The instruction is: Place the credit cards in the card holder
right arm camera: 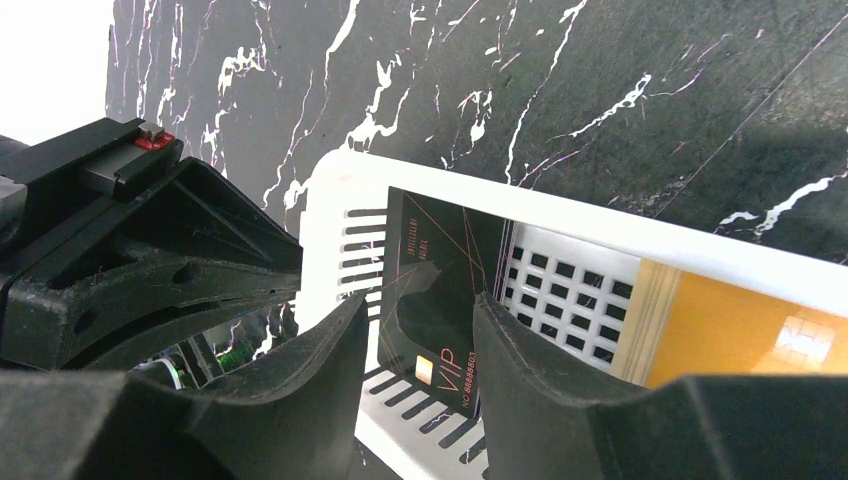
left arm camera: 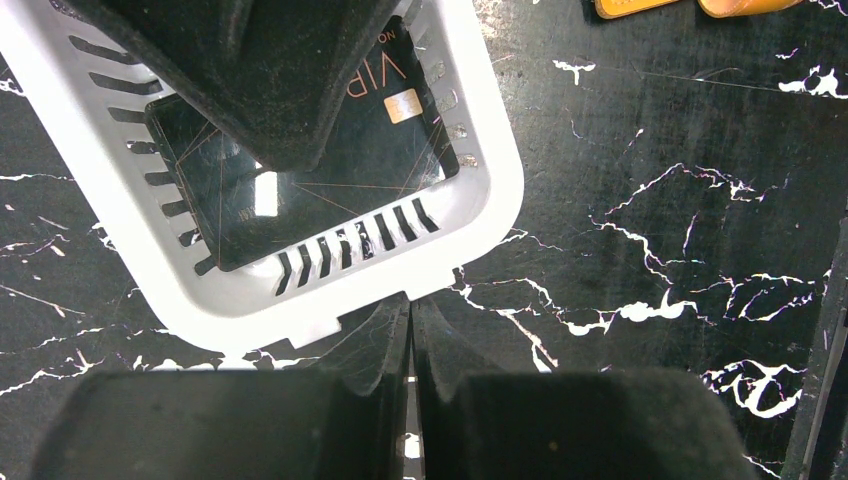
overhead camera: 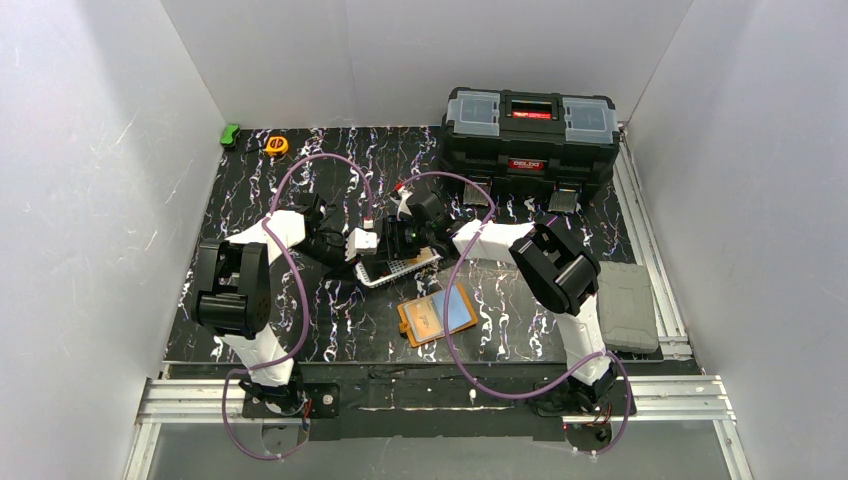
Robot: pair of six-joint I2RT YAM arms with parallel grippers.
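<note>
A black card with a gold chip (right arm camera: 440, 280) lies in a white slotted basket (right arm camera: 560, 210), seen in both wrist views. My right gripper is open above this card, its fingers apart and nothing held. Against the outside of the basket's end wall, my left gripper is shut, its tips by the rim; nothing shows between them. An orange item (right arm camera: 740, 330) with pale layered edges lies farther along in the basket. In the top view, the opened tan card holder (overhead camera: 425, 320) with a light blue panel rests in front of the basket.
A black toolbox (overhead camera: 530, 140) stands at the back right, and a grey case (overhead camera: 628, 305) lies at the right edge. An orange tape measure (overhead camera: 277, 146) and a green object (overhead camera: 230, 134) sit back left. Marble table around the holder is clear.
</note>
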